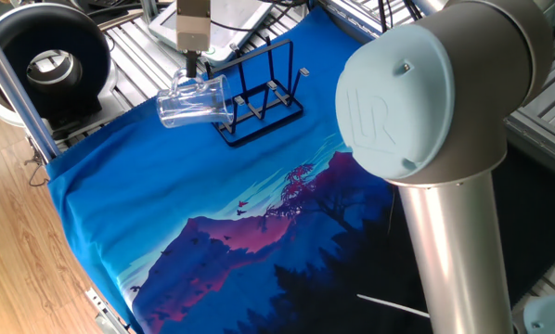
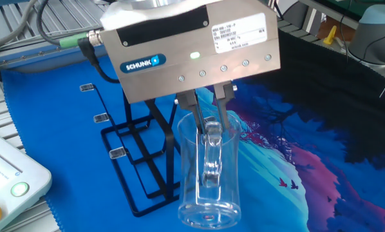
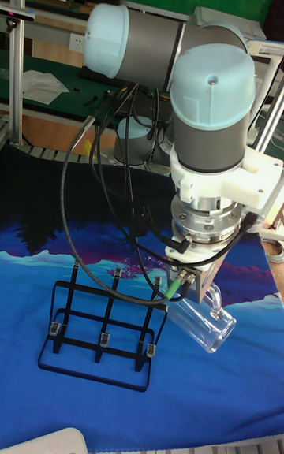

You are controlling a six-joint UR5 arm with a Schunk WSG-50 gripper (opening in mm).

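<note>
A clear glass mug (image 1: 194, 104) lies on its side in the air, its handle upward, at the left end of the black wire rack (image 1: 259, 136) in exterior view 1. My gripper (image 2: 213, 125) is shut on the mug's handle, one dark finger on each side of it. The glass body (image 2: 208, 209) hangs below the fingers, beside the rack (image 2: 169, 138) in exterior view 2. From exterior view 3, the mug (image 3: 206, 328) shows just right of the rack (image 3: 92, 378); the fingers are hidden there. Whether glass and rack touch, I cannot tell.
A blue printed cloth (image 1: 120, 199) covers the table, and its front and middle are clear. A pale teach pendant (image 2: 12, 174) with a red button lies near the rack. A round black object (image 1: 50, 65) stands beyond the cloth's left edge.
</note>
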